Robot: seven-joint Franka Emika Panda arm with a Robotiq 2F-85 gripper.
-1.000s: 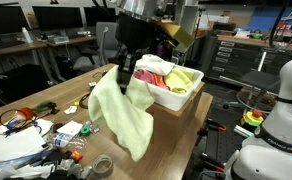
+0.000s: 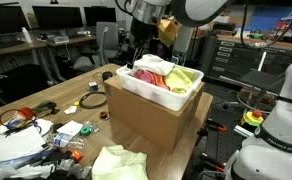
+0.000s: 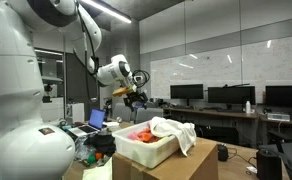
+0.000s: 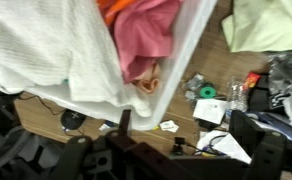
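Observation:
A pale yellow-green cloth (image 2: 121,163) lies crumpled on the wooden table in front of the box; the wrist view has the same cloth (image 4: 266,25) at its upper right. My gripper is open, its two dark fingers (image 4: 254,150) wide apart and empty. It hangs above the table near the far-left side of a white bin (image 2: 158,92). Inside the bin are a white cloth (image 4: 46,45), a pink cloth (image 4: 146,38) and some orange and yellow-green ones. In exterior view 2, the gripper (image 3: 136,98) is beyond the bin and above its rim.
The bin stands on a cardboard box (image 2: 136,113). Left of it, a clear bottle (image 2: 68,154), a green tape roll (image 2: 86,129), white papers (image 2: 16,147) and cables (image 2: 90,100) clutter the table. Bare wood (image 2: 164,162) shows right of the pale cloth.
One second ago the pale cloth hung from my gripper; now it lies on the table. Over the last second the gripper has risen and moved toward the bin.

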